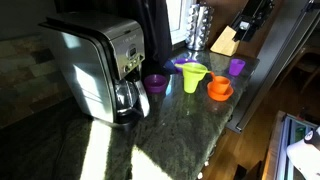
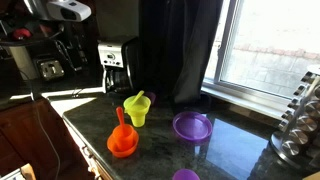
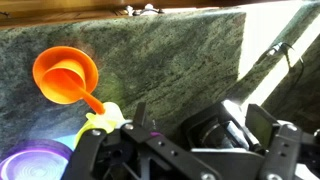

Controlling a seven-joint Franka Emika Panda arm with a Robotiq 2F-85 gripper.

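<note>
My gripper is open above the counter, nothing between its fingers; it hangs at the upper right in exterior view 1. Below it in the wrist view is the dark coffee maker. An orange bowl holds an orange cup-like piece with a handle. Beside it stands a yellow-green cup with a yellow utensil at its top. In exterior view 2 a purple plate lies by the window and a purple cup near the lower edge.
A purple bowl sits beside the coffee maker. Along the back are a metal rack and a wooden block. Bare counter stretches in front of the coffee maker, ending at the drawer side.
</note>
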